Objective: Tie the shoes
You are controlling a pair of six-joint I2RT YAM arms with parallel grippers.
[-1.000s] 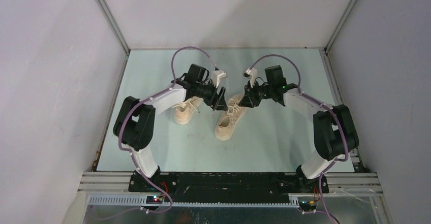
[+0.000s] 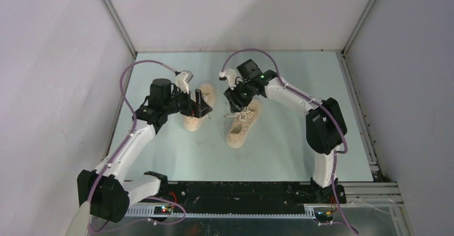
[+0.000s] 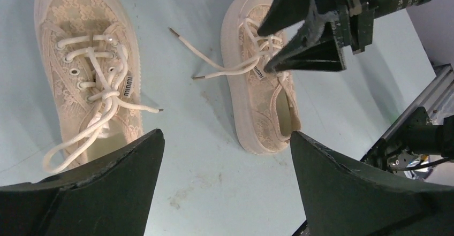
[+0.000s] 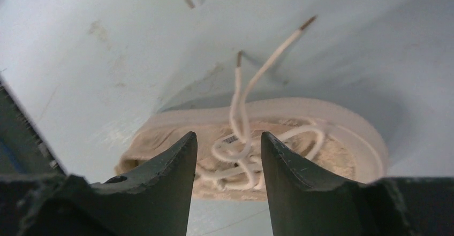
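Note:
Two beige lace-patterned shoes lie on the pale table, the left shoe (image 3: 85, 8) and the right shoe (image 3: 246, 105). On the left shoe a looped white lace (image 3: 110, 94) trails toward its opening. The right shoe's two brown-tipped lace ends (image 4: 275, 54) stretch loose on the table toward the left shoe. Above the left shoe, partly covering it in the top view, my left gripper (image 2: 197, 107) is open with empty fingers (image 3: 107, 177). My right gripper (image 2: 235, 102) is over the right shoe's laces. Its fingers (image 4: 179, 177) stand apart, with nothing gripped between them.
Bare table (image 2: 289, 150) lies to the right and in front of the shoes. Both arms come in from the front corners; walls (image 2: 53, 59) close the sides and back. A dark front rail (image 2: 241, 190) borders the table.
My left gripper has backed away from the right shoe, leftward to the left shoe. My right gripper has come left over the right shoe. The shoes stay put.

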